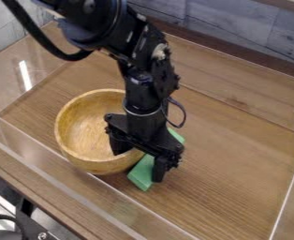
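Note:
My black gripper (142, 154) reaches down from the top of the view, low over the right side of a wooden bowl (80, 131) and a green object (142, 176) beside it. The green object lies on the wooden surface, partly hidden behind the fingers. I cannot tell whether the fingers are on it or whether they are open or shut.
The wooden tabletop (237, 169) has free room to the right and at the back. A pale wall stands at the back right. The table's edge runs along the lower left, with dark cables beyond it.

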